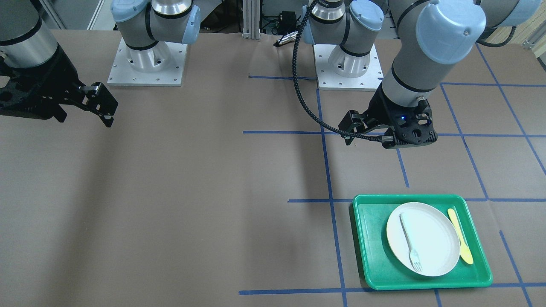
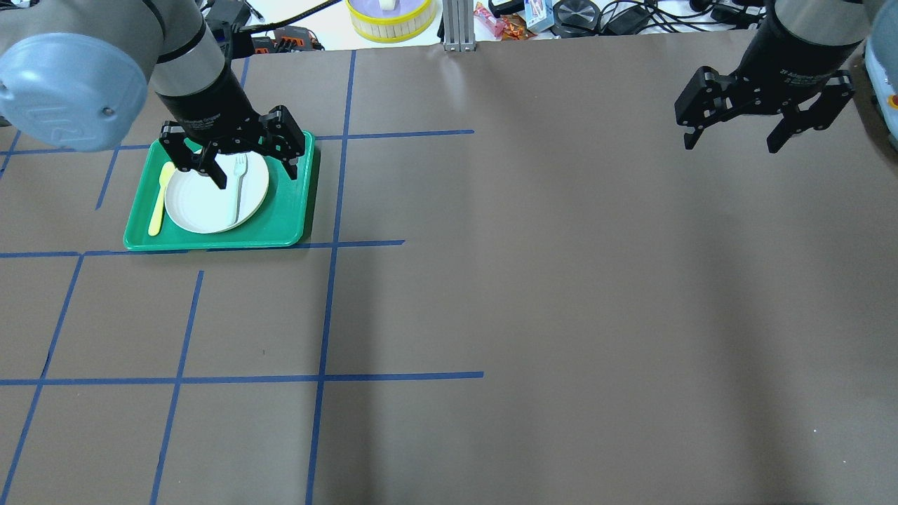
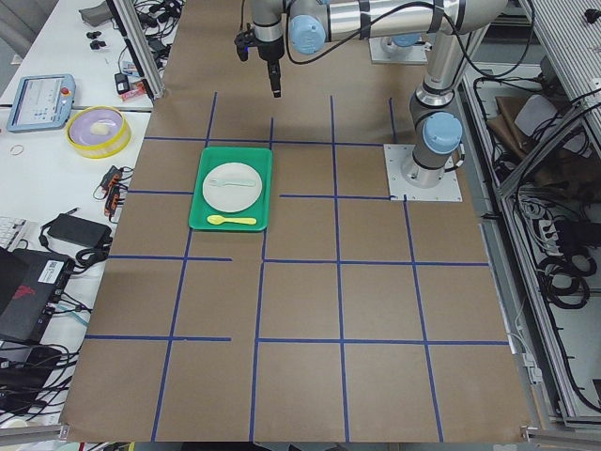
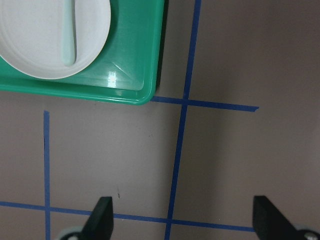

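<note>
A green tray holds a white plate with a pale fork lying on it and a yellow knife or spoon beside the plate. My gripper hangs high over the table, left of the tray's far side in the front view, open with nothing between its fingertips. In the left wrist view the tray sits at the upper left, and bare taped table lies between the fingers.
A second arm's gripper hangs at the other side. Blue tape lines grid the table, whose middle is clear. Clutter and cables stand beyond the table's edges.
</note>
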